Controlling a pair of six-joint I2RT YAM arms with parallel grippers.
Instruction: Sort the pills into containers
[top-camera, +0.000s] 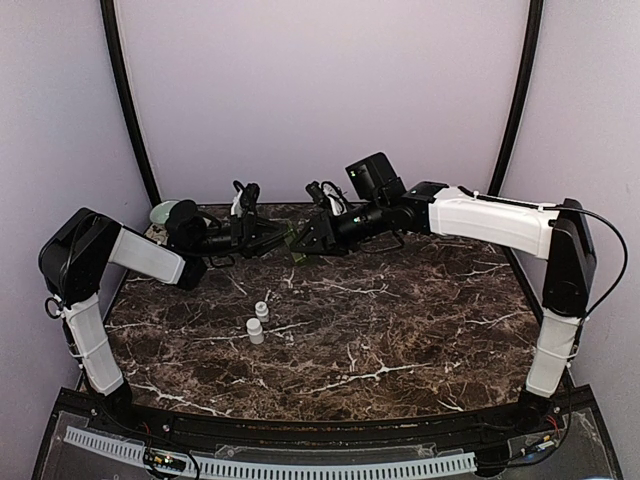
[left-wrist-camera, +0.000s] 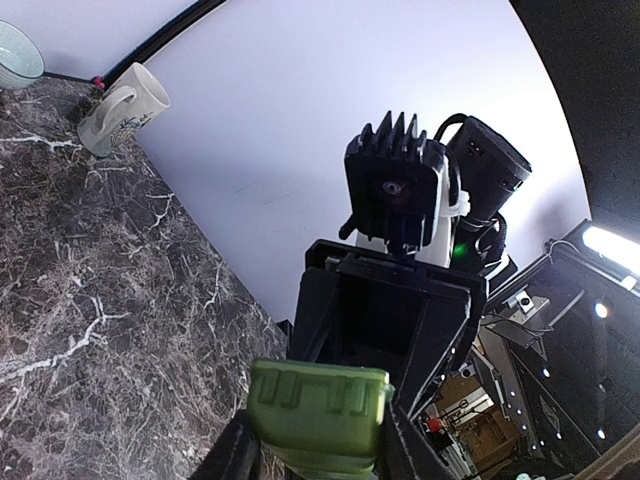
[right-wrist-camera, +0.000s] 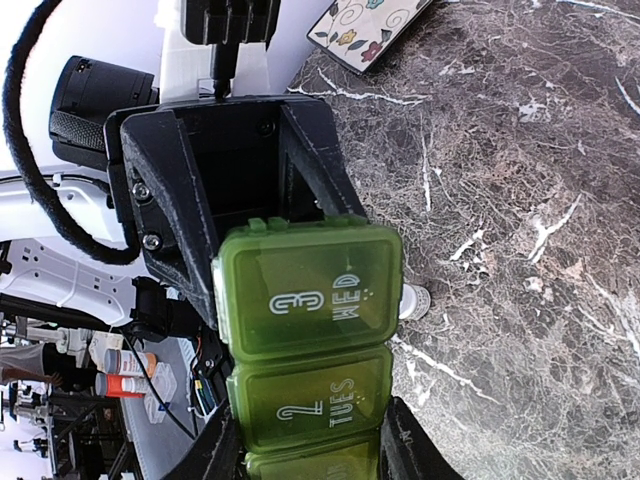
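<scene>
A green pill organizer (top-camera: 296, 242), held up above the table, spans the space between my two grippers. In the right wrist view its lids (right-wrist-camera: 310, 290) show WED and TUES. My right gripper is shut on the organizer's lower part in that view. My left gripper has its fingers on either side of the opposite end; whether they grip it cannot be made out. Two white bottles stand on the table, a front bottle (top-camera: 255, 331) and a rear bottle (top-camera: 262, 311). No loose pills can be seen.
At the back right is a mug, and at the back left a pale green bowl (left-wrist-camera: 18, 55). A flower-patterned object (right-wrist-camera: 368, 30) shows at the top of the right wrist view. The table's middle and front right are clear.
</scene>
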